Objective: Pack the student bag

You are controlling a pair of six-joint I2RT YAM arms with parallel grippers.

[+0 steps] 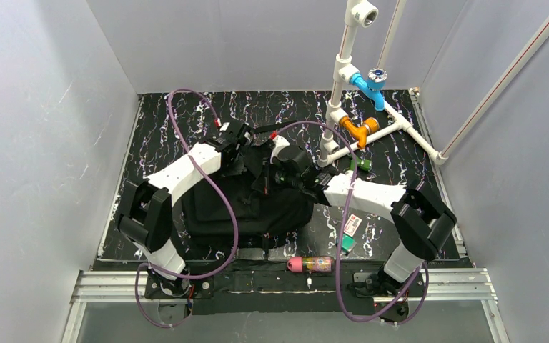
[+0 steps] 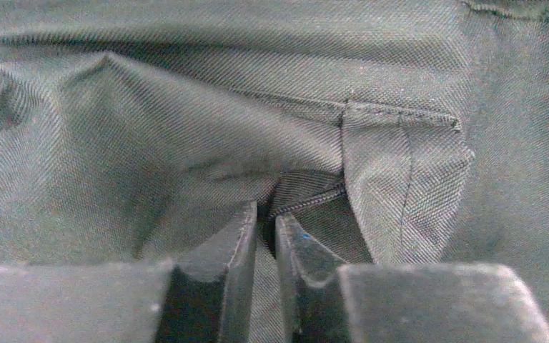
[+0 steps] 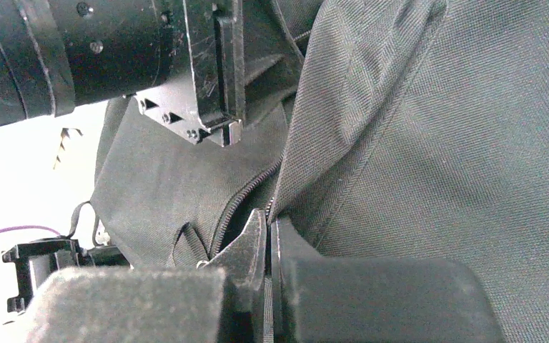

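The black student bag [image 1: 250, 214] lies on the table between my arms, its cloth creased. In the left wrist view, my left gripper is shut at a fold in the bag cloth, beside a dark gap with a strip of zipper [image 2: 307, 204]; nothing clear shows between its fingers. My right gripper is shut on the edge of a raised flap of bag cloth [image 3: 329, 136]. An open zipper [image 3: 241, 196] curves just left of these fingertips. The inside of the bag is mostly hidden.
A pink-capped bottle [image 1: 309, 264] lies at the front edge. A small red-and-white box [image 1: 352, 225] and a green item [image 1: 347, 244] lie right of the bag. White pipework with a blue valve [image 1: 374, 84] and an orange one [image 1: 361, 130] stands at the back right.
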